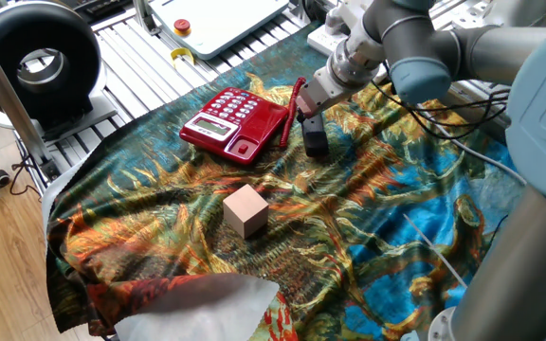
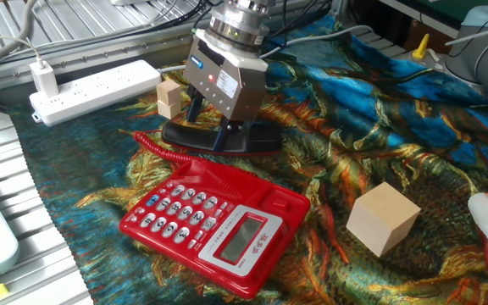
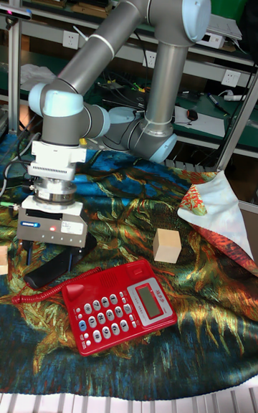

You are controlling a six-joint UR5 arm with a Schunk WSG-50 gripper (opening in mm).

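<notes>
A red desk phone (image 2: 189,191) with a keypad and small display lies on the patterned cloth. Its black handset (image 2: 261,137) is off the cradle, beside the phone on the side towards the power strip, joined by a red coiled cord (image 2: 161,152). Over the handset my gripper (image 2: 208,134) points down, its fingers (image 2: 225,135) apart with part of the handset seemingly between them. Whether they press on it cannot be made out. In the third exterior view the fingers (image 3: 74,260) likewise stand apart at the handset (image 3: 54,269).
A wooden cube (image 2: 384,219) sits on open cloth beyond the phone's display side. Small wooden blocks (image 2: 169,100) and a white power strip (image 2: 96,91) lie behind the gripper. One cloth corner (image 3: 220,206) is folded over. Cables (image 1: 463,118) hang near the arm.
</notes>
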